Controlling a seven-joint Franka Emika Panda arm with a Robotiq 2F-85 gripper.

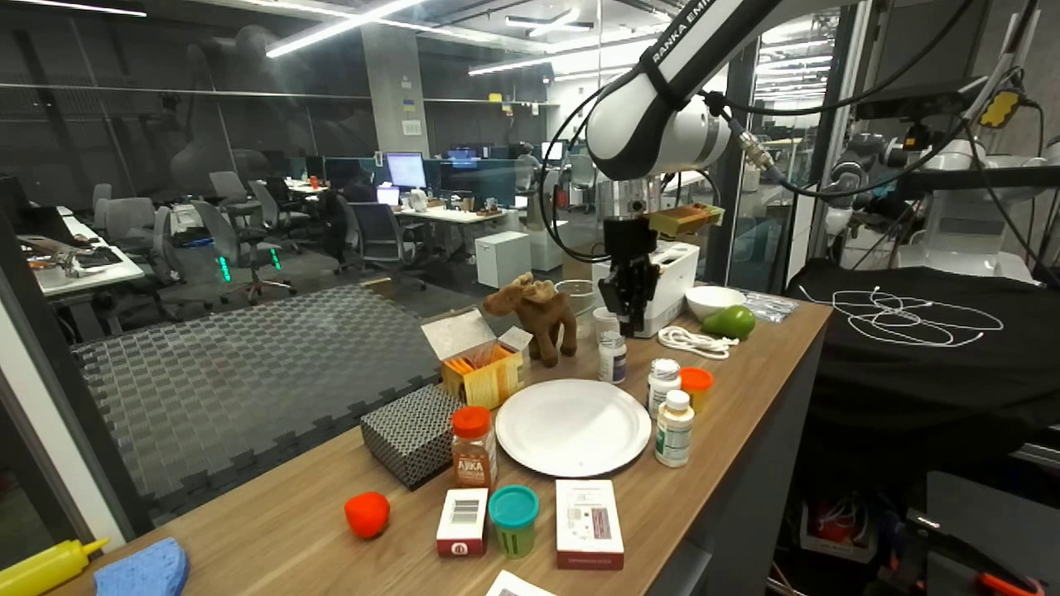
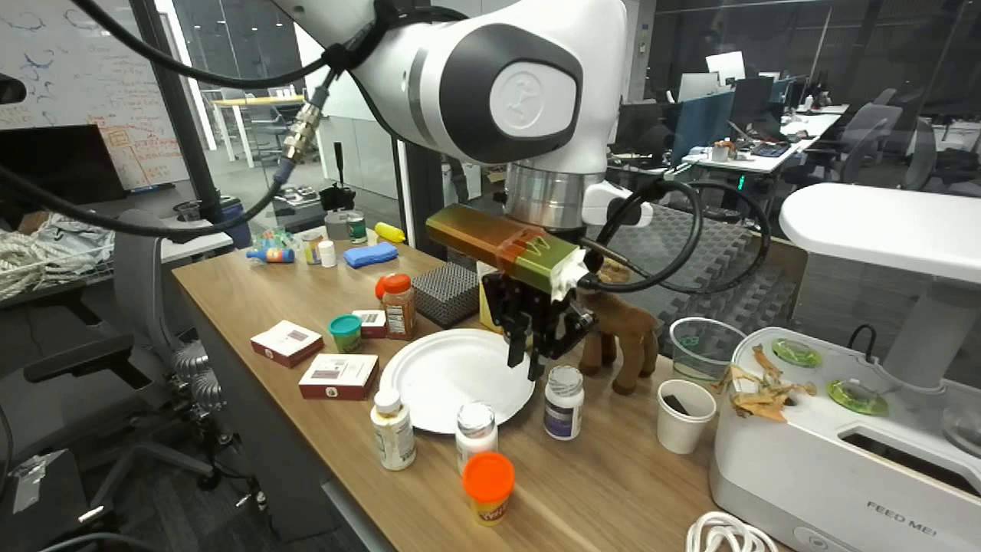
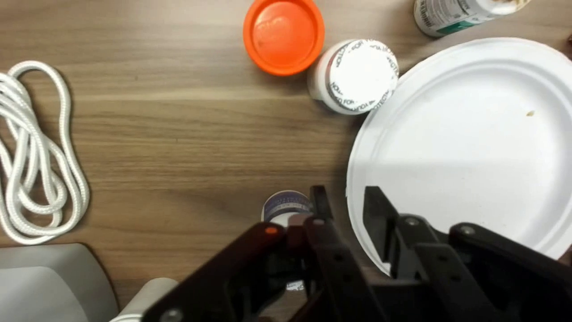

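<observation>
My gripper hangs above the table with its fingers part open, and nothing shows between them. Close by stands an upright white bottle with a purple-blue label [image 2: 563,403]; in the wrist view my left finger and arm parts cover much of this bottle [image 3: 287,203]. In exterior view 1 the gripper [image 1: 630,326] is just above the bottle's [image 1: 612,358] top, slightly to its right. The white plate [image 1: 573,429] lies flat and empty but for a speck, beside the bottle.
Near the plate's rim stand a white bottle [image 3: 360,78], an orange-lidded tub [image 3: 284,36] and a green-labelled bottle [image 1: 673,429]. A brown plush toy [image 2: 625,336], a paper cup [image 2: 685,418] and a white appliance [image 2: 782,478] crowd the other side. A white cord [image 3: 40,161] lies coiled.
</observation>
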